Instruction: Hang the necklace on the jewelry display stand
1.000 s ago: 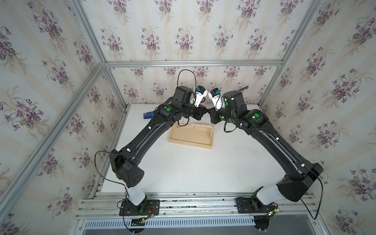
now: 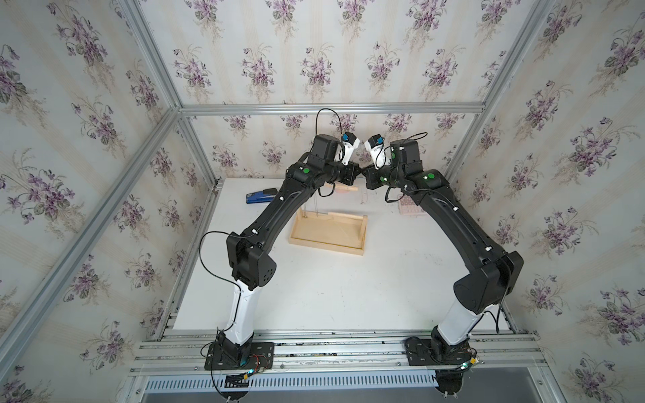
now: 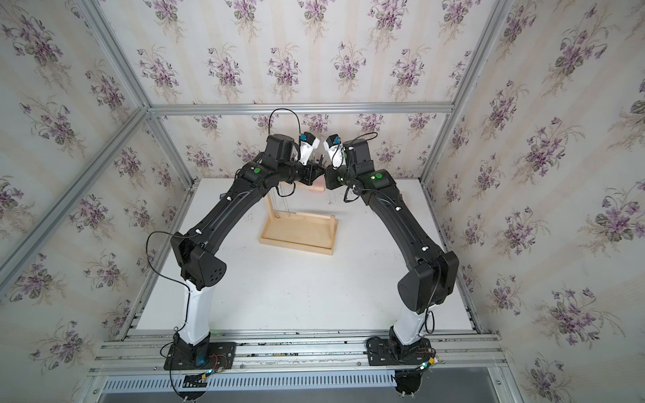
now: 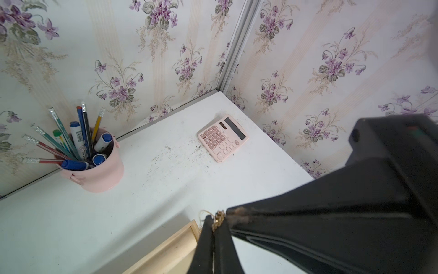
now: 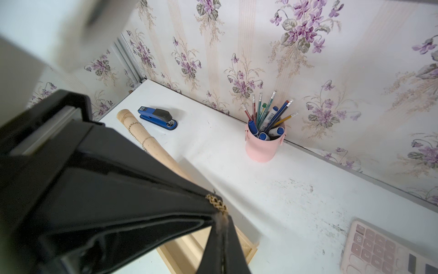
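My left gripper and right gripper meet high above the middle, both shut. Each has a thin gold chain at its fingertips, the necklace, also seen in the right wrist view [image 5: 214, 201]. The wooden display stand has a tray base [image 2: 328, 233] and a bar [image 5: 150, 141] with chains draped on it, below my grippers. The arms hide much of it in the top views.
A pink pen cup [image 5: 262, 150] stands at the back, a blue stapler [image 5: 157, 116] back left, a pink calculator [image 4: 222, 137] back right. The table's front is clear.
Both arms have risen and moved toward the back, their grippers staying together. More of the area above the tray and of the hanging chains now shows.
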